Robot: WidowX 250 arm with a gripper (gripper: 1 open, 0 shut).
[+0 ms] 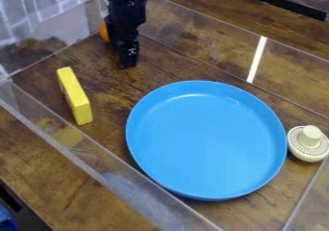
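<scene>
My black gripper (126,47) hangs at the back left, low over the wooden table. An orange object (106,30) shows just behind it, partly hidden by the gripper. Whether the fingers hold anything, and how far apart they stand, is too dark and small to tell.
A yellow block (73,94) stands at the left. A large blue plate (206,139) fills the front right, with a cream round object (307,143) beside it at the right edge. Clear walls border the left side. The wooden surface (206,52) has a white strip on it at the back right.
</scene>
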